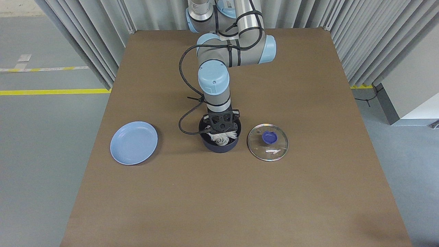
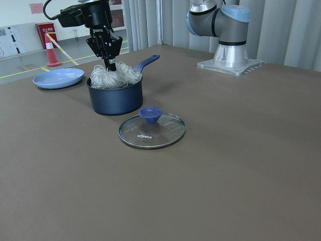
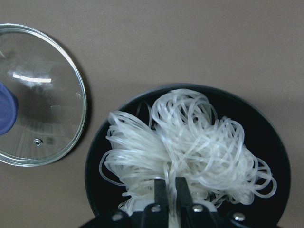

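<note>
My gripper (image 2: 108, 61) is down at the dark blue pot (image 2: 114, 103), its fingers at the white noodles (image 3: 194, 142) with strands running between them; it looks shut on the noodles. In the wrist view the bundle fills much of the pot (image 3: 280, 171). The blue plate (image 1: 133, 142) lies empty to the image-left of the pot in the front view. The glass lid (image 1: 268, 142) with its blue knob lies to the image-right of the pot, apart from it.
The brown table (image 1: 230, 193) is clear in front and to both sides. The pot's handle (image 2: 148, 61) points back toward the arm's base (image 2: 229, 63).
</note>
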